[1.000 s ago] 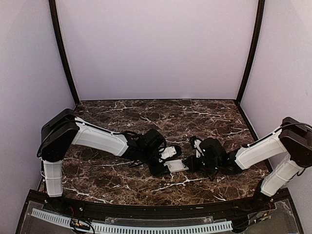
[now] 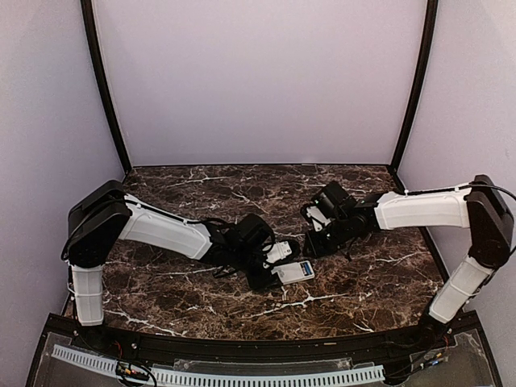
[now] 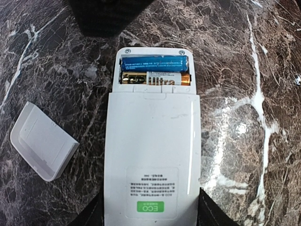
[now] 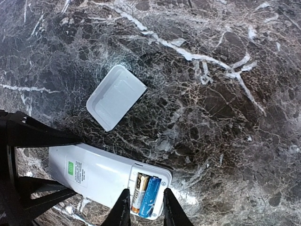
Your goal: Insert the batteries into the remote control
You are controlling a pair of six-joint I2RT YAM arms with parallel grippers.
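Observation:
The white remote [image 3: 152,132] lies back up on the marble table, its compartment holding a blue battery [image 3: 154,63] and a gold-black battery [image 3: 155,78] side by side. My left gripper is shut around the remote's lower end. My right gripper hovers above the compartment, fingertips apart; nothing shows between them but the remote below. The loose white battery cover [image 4: 116,96] lies on the table beside the remote.
Bare marble table [image 2: 185,185] surrounds the remote, with free room behind and to the right. Walls stand at the back and both sides.
My right gripper has risen and moved back from the remote, uncovering more of it in the top view. The left arm and remote look unchanged.

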